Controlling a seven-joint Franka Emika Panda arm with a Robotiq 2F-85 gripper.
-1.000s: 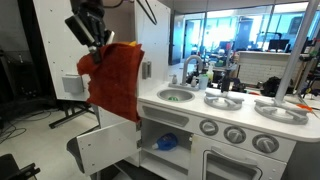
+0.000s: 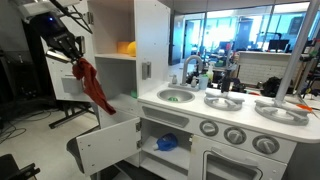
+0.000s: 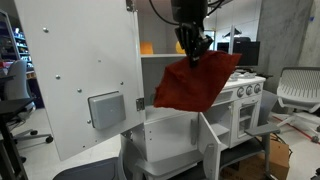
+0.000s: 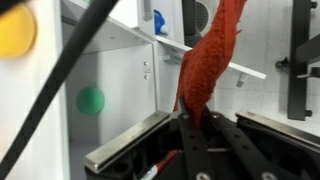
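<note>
A red cloth hangs from my gripper on the left side of the toy kitchen. From the other side, the cloth spreads wide below the gripper, in front of the cabinet shelves. In the wrist view the cloth runs up from between the fingers of my gripper, which is shut on it. Its lower end swings free, touching no shelf that I can make out.
A tall cabinet with open doors holds an orange item on a shelf and a green round item lower down. A low door stands open. A blue object lies in the lower compartment. Sink and burners stand to the right.
The arm has carried the cloth left. The cloth, earlier spread broad toward the camera, now hangs narrow and slanted.
</note>
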